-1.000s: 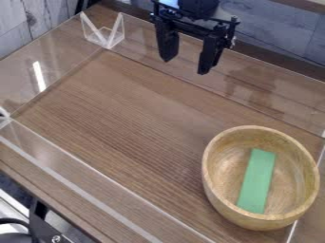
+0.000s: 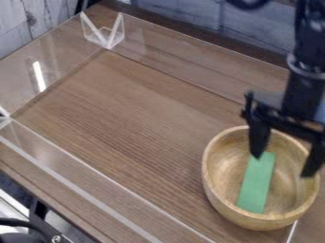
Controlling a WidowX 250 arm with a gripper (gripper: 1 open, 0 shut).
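Observation:
My black gripper (image 2: 282, 142) hangs at the right, open, its fingers over the back part of a round tan bowl (image 2: 219, 181). A green rectangular block (image 2: 257, 182) lies in the bowl, below and in front of the left finger, with nothing held.
The wooden table (image 2: 114, 133) is mostly clear on the left and middle. A white wire-like holder (image 2: 105, 32) stands at the back left edge. Dark cables or fittings show at the lower left edge.
My gripper has moved from the back middle of the table forward and to the right, down to over the bowl. The bowl and block look unmoved.

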